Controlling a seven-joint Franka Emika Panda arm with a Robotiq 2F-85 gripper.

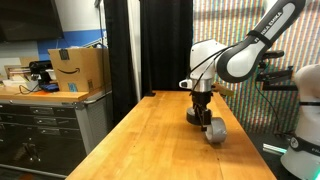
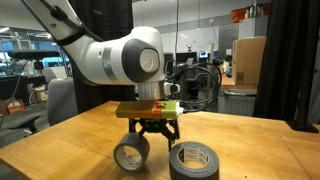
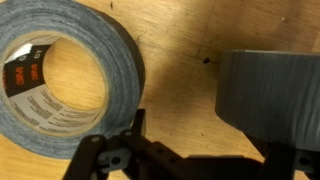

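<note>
My gripper (image 2: 157, 130) is open, low over the wooden table, with nothing between its fingers. Two grey tape rolls are close to it. One tape roll (image 2: 194, 151) lies flat with its printed core facing up; the wrist view has this flat roll (image 3: 122, 92) at the left, near one dark fingertip (image 3: 138, 122). The other tape roll (image 2: 131, 155) stands on its edge. At the right of the wrist view, the standing roll (image 3: 270, 95) shows its curved side and hides part of the other finger. Whether either finger touches a roll I cannot tell.
Bare tabletop (image 1: 130, 135) stretches away from the rolls. A dark curtain (image 1: 120, 50) hangs past the table's far side. Beyond the table are drawer cabinets (image 1: 50, 130) with a cardboard box (image 1: 78, 68) on top. A grey chair (image 2: 62, 97) stands behind the arm.
</note>
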